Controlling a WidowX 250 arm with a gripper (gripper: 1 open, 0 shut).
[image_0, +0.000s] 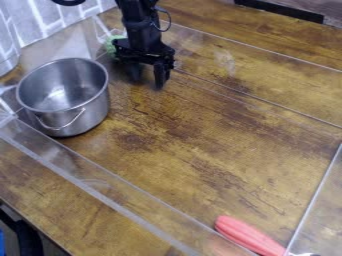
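Note:
My black gripper hangs low at the upper left of the camera view, just above the wooden table behind the steel pot. A green object sits behind it, partly hidden by the gripper. The dark fingers blend into their shadow, so I cannot tell whether they are open or shut or hold anything. The steel pot stands on the left, empty inside.
A red handled object lies at the bottom right. The middle and right of the wooden table are otherwise clear. Clear plastic edges run around the work area, and a pale wrinkled surface lines the back left.

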